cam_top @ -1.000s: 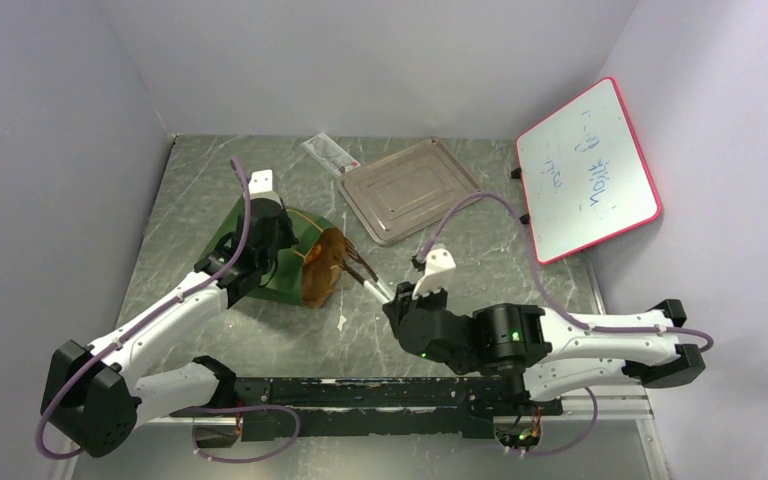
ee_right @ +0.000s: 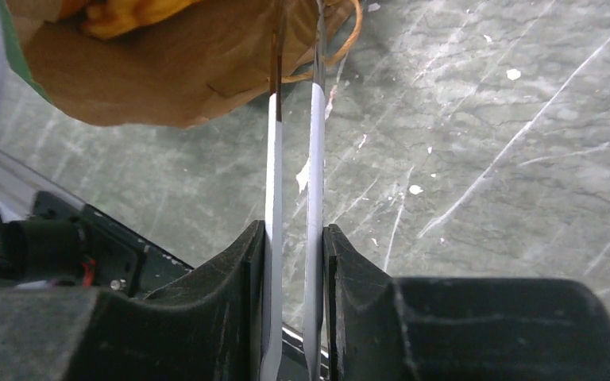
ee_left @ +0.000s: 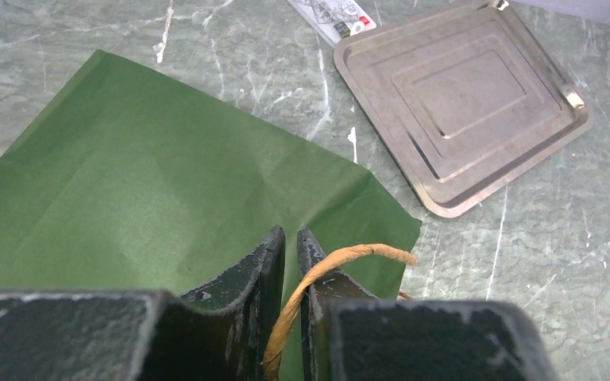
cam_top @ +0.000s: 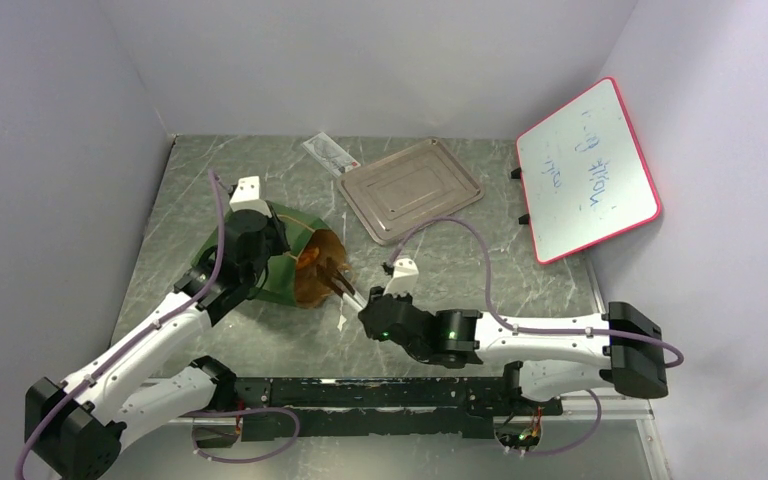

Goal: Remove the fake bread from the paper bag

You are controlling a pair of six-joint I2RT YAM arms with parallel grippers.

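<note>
The green paper bag lies on its side, its brown opening facing right. My left gripper is shut on the bag, with the twisted paper handle looping over its fingers. Orange fake bread lies inside the bag, partly hidden. My right gripper has its long tips at the bag's mouth, right of the bread; in the right wrist view they are close together, their ends cut off by the frame, so what lies between them is unclear.
A metal tray and a flat packet lie at the back. A whiteboard stands on the right. The marble table is clear right of the bag.
My right gripper has moved left into the bag's mouth, which now shows more open. My left arm has shifted slightly left and toward the front.
</note>
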